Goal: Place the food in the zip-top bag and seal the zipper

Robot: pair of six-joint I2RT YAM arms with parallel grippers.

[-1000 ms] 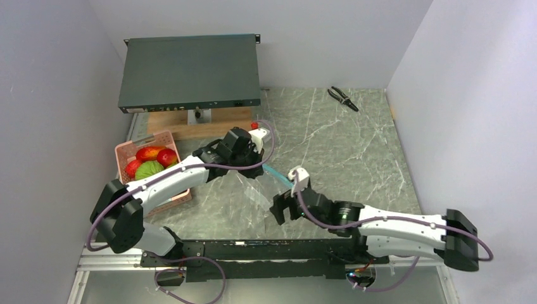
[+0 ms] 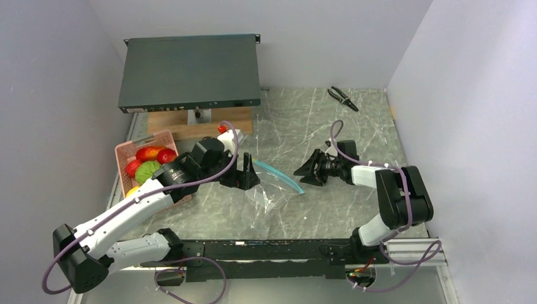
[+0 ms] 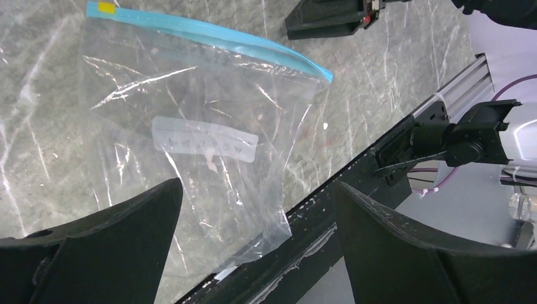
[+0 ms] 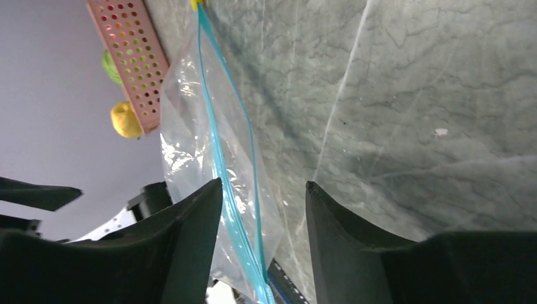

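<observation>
The clear zip top bag [image 2: 269, 190] lies flat on the table with no food visible in it. Its blue zipper [image 3: 209, 35] carries a yellow slider [image 3: 106, 8] at one end. Seen from the right wrist, the two blue strips [image 4: 218, 149] stand apart along the middle and meet at the near end. My left gripper [image 2: 252, 172] is open above the bag, nothing between its fingers. Just right of the zipper's right end, my right gripper [image 2: 304, 176] is part open and empty. Toy food, including a green cabbage [image 2: 148, 170] and a red tomato [image 2: 166, 156], sits in the basket.
The pink basket [image 2: 125, 151] stands at the left, partly behind my left arm. Black-handled pliers [image 2: 342, 99] lie at the back right. A dark flat box [image 2: 190, 69] on a stand overhangs the back left. The table's right rear is clear except for the pliers.
My right gripper has moved up and right from the bag's right side, its arm folding back. The left gripper has turned and shifted slightly left and toward the front, over the bag.
</observation>
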